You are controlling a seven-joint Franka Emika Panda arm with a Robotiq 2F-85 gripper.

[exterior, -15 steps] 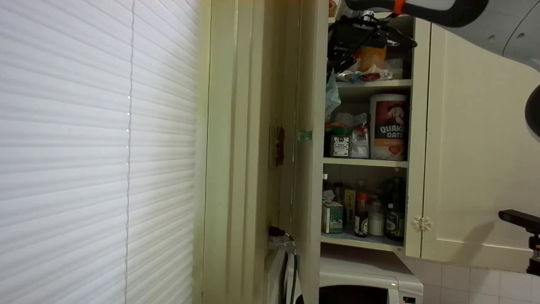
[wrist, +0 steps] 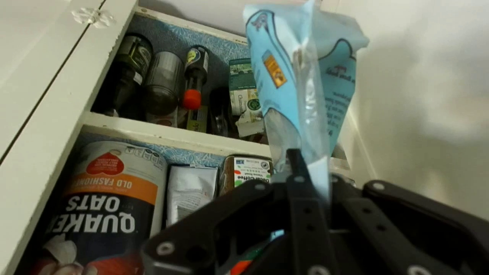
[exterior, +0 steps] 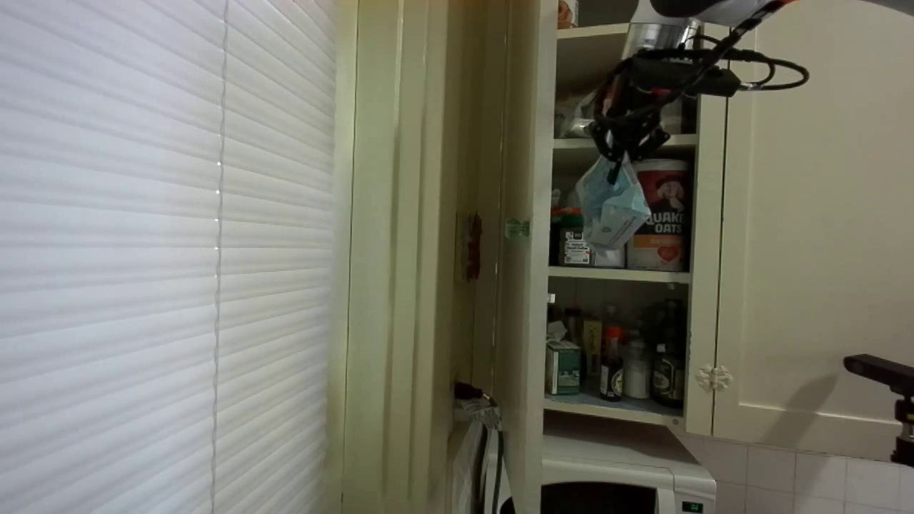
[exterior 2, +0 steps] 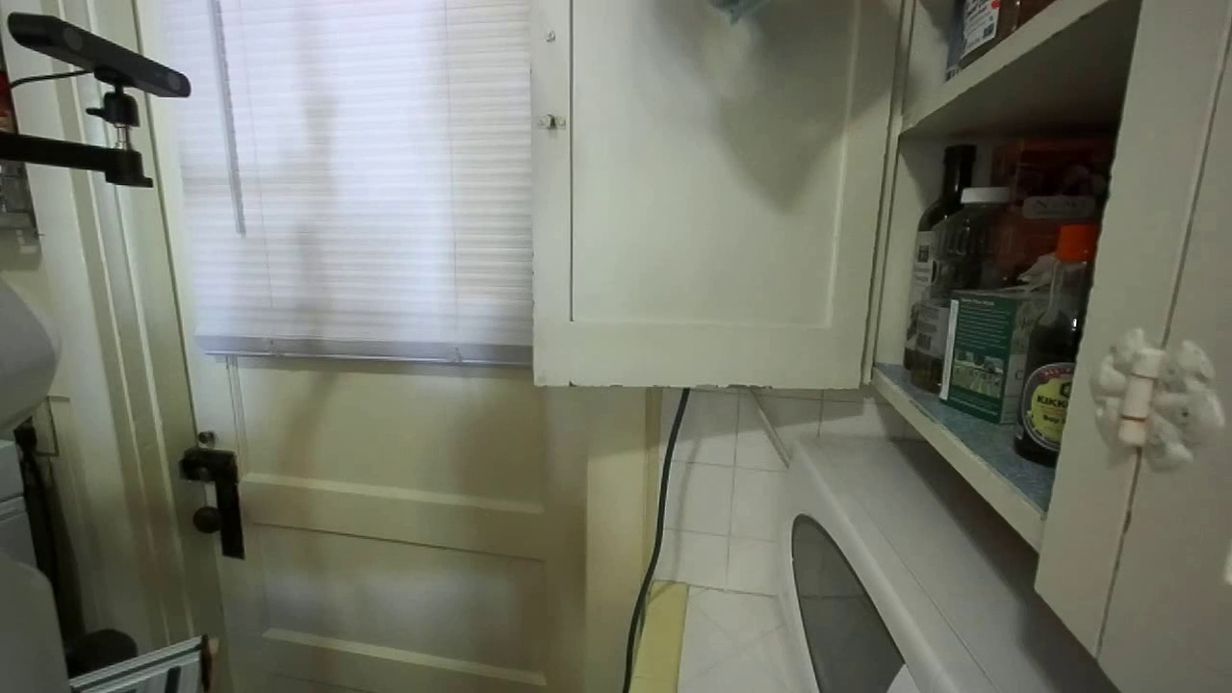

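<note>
A light blue plastic bag [exterior: 613, 205] with printing hangs below my gripper [exterior: 618, 164], in front of the cupboard's middle shelf. In the wrist view the bag [wrist: 279, 68] is pinched by its clear, crumpled end between the shut black fingers. It spreads out beyond the fingertips, with its sides at an angle there. Exterior view 2 shows only a small bluish piece [exterior 2: 739, 10] at the top edge; the gripper is out of sight in that view.
The oats canister [exterior: 658, 214] stands right behind the bag, a coffee box [wrist: 250, 172] to its left. Bottles and a green tea box [exterior: 563, 368] fill the shelf below. The open cupboard door [exterior: 523, 343] bounds the left side; a microwave [exterior: 617, 458] sits underneath.
My gripper has moved right with the blue bag, from beside the open door to in front of the oats canister. More of the bag now shows. The shelf items look unmoved.
</note>
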